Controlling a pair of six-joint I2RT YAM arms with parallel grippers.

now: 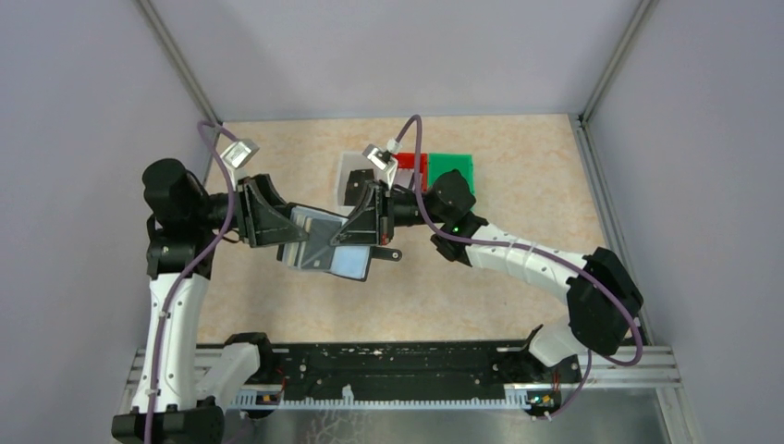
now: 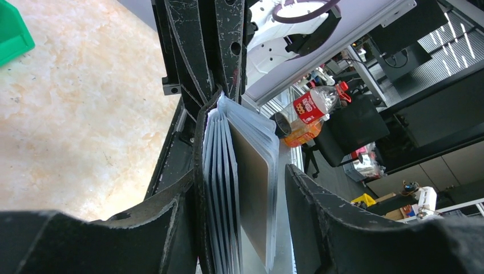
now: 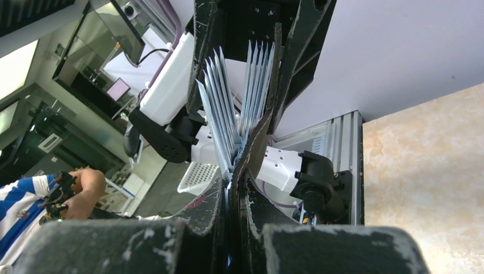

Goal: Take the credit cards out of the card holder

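Observation:
The black card holder (image 1: 319,242) with clear sleeves and cards hangs in the air between both grippers, its strap sticking out to the right. My right gripper (image 1: 337,239) is shut on it; in the right wrist view the fanned sleeves (image 3: 220,108) rise from between its fingers. My left gripper (image 1: 298,234) stands open at the holder's left part; in the left wrist view its fingers (image 2: 311,228) flank the stack of sleeves and a pale card (image 2: 251,182). Whether the fingers touch the card is unclear.
White, red (image 1: 411,160) and green (image 1: 450,162) bins stand at the back of the table, the white one holding a dark item (image 1: 359,185). The table front (image 1: 388,314) is clear.

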